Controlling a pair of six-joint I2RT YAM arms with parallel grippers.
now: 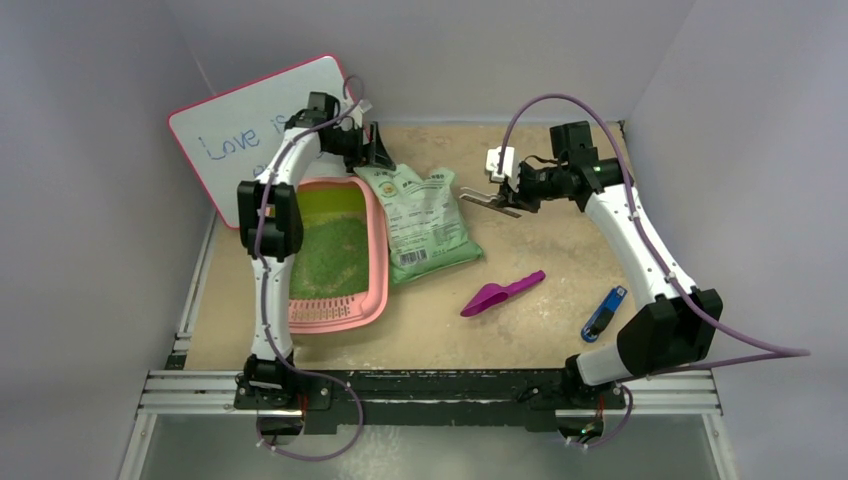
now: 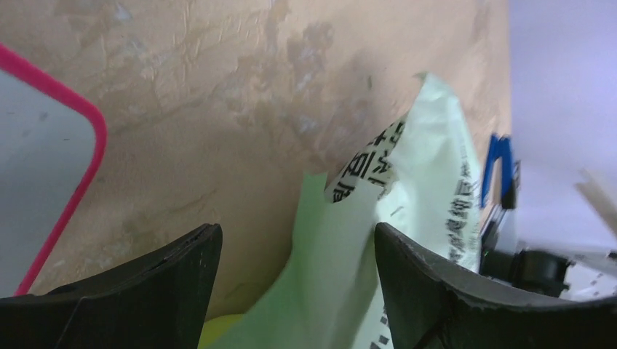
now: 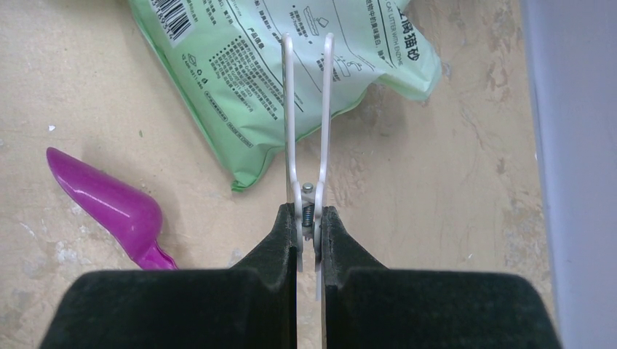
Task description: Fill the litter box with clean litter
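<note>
A green printed litter bag lies on the table against the right side of the pink litter box, which has green litter-like material over its floor. My left gripper stands open at the bag's upper left corner. In the left wrist view, part of the bag shows between the spread fingers, not gripped. To the right of the bag, my right gripper is shut on a metal two-pronged tool with a spring, its prongs pointing over the bag. A purple scoop lies in front of the bag.
Behind the box leans a whiteboard with a pink rim and writing on it. A blue stapler lies at the front right. The table is bare around the scoop and at the back middle.
</note>
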